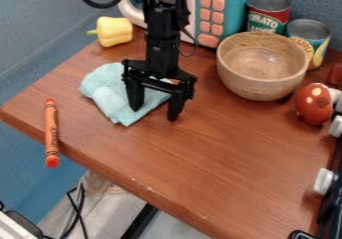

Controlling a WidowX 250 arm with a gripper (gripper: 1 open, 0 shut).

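Note:
My black gripper (154, 102) is lowered over a crumpled light blue cloth (103, 83) on the wooden table (201, 183), left of centre. Its two fingers point down at the cloth, apparently apart; whether any cloth is between them I cannot tell.
An orange crayon (51, 133) lies at the left edge. Behind are a yellow pepper (114, 30), a toy microwave (219, 8), two cans (267, 13) and a beige bowl (261, 73). A red round toy (313, 106) and black item (329, 203) sit right. The front middle is clear.

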